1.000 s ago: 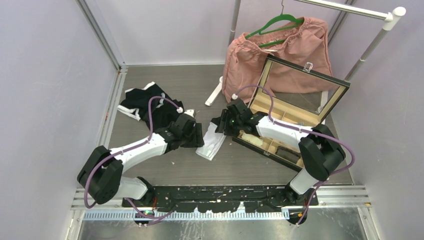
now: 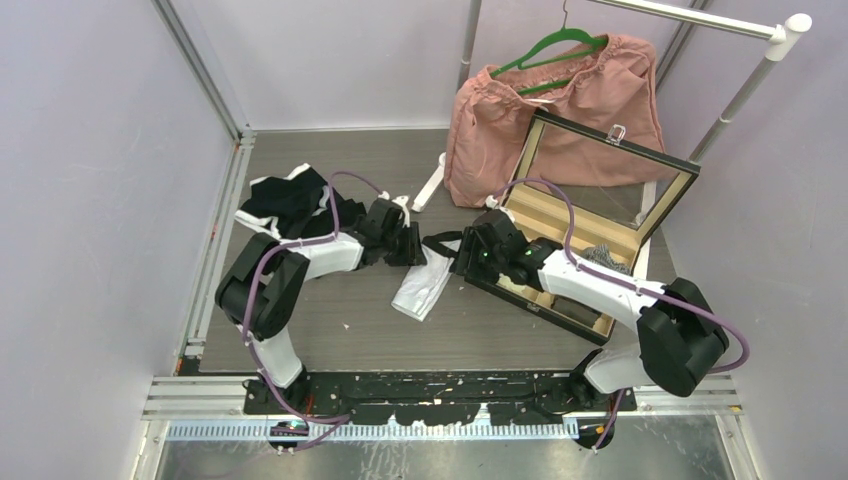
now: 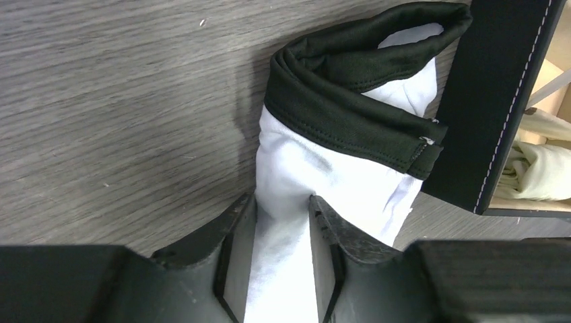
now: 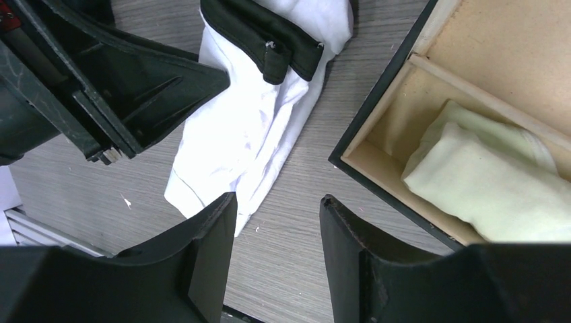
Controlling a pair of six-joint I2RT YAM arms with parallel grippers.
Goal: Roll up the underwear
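Observation:
The white underwear (image 2: 420, 288) with a black waistband (image 3: 350, 128) lies folded in a long strip on the table, between the grippers. My left gripper (image 2: 412, 258) is low over the underwear's left edge, fingertips (image 3: 318, 214) at the white cloth, part open; whether they touch it is unclear. My right gripper (image 2: 465, 262) stands open to the underwear's right, beside the box edge; in the right wrist view its fingers (image 4: 209, 235) are apart with floor between them, and the left gripper's body overlaps the underwear at top left.
An open compartment box (image 2: 540, 310) with folded cloths (image 4: 491, 182) sits on the right. A dark garment pile (image 2: 290, 205) lies at the back left, a pink bag (image 2: 480, 130) with a green hanger at the back right. The front of the table is clear.
My left gripper has moved back and right onto the underwear. My right gripper has shifted rightward, away from the waistband. The underwear looks unmoved.

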